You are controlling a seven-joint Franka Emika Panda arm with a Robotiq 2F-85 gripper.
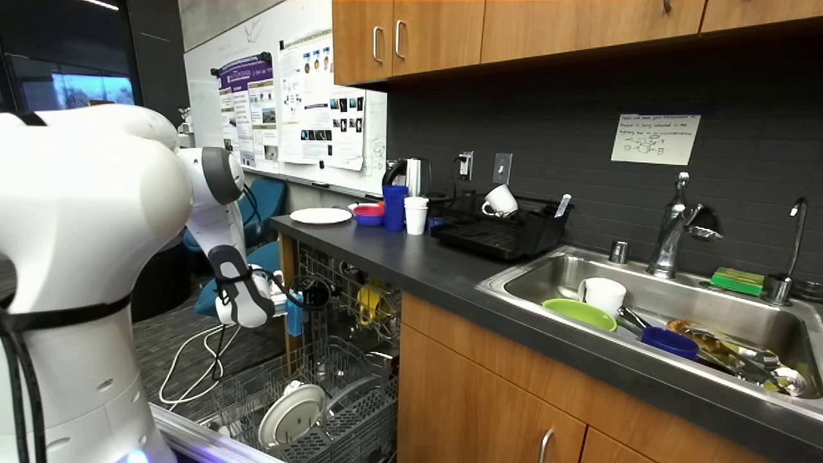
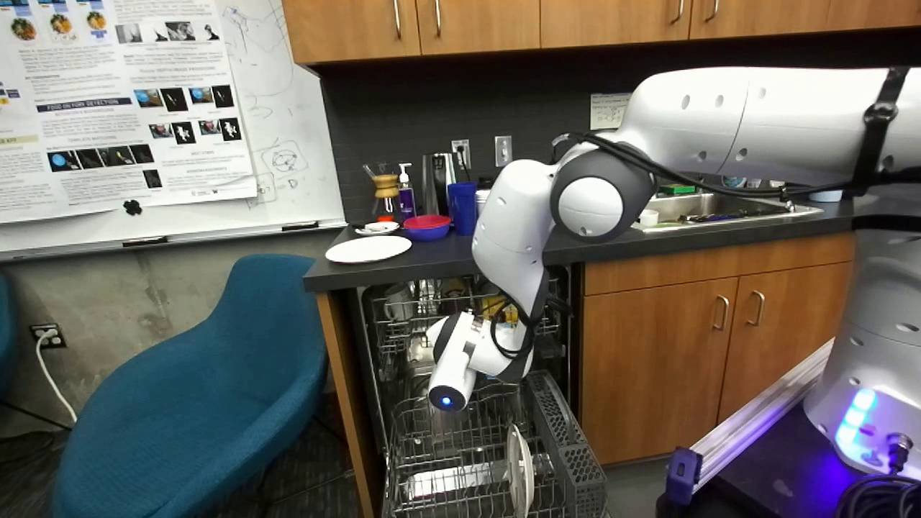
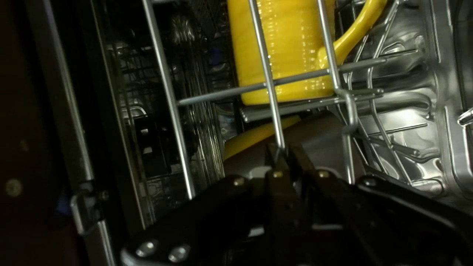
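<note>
In the wrist view my gripper is shut on a wire of the dishwasher's upper rack [image 3: 271, 84], which runs down between the fingertips. Just beyond the wires is a yellow mug [image 3: 283, 44], its handle to the right. A dark rounded dish with a yellow edge [image 3: 255, 137] sits below it, partly hidden. In exterior view 1, the gripper [image 1: 314, 294] is at the front of the upper rack, with the yellow mug [image 1: 370, 302] to its right. The arm hides the gripper in exterior view 2.
Below, the lower rack [image 2: 432, 440] is pulled out and holds a white plate [image 1: 293, 415] and a grey basket [image 2: 565, 432]. The countertop [image 1: 362, 239] hangs over the dishwasher. A blue chair [image 2: 198, 397] stands to the left in exterior view 2.
</note>
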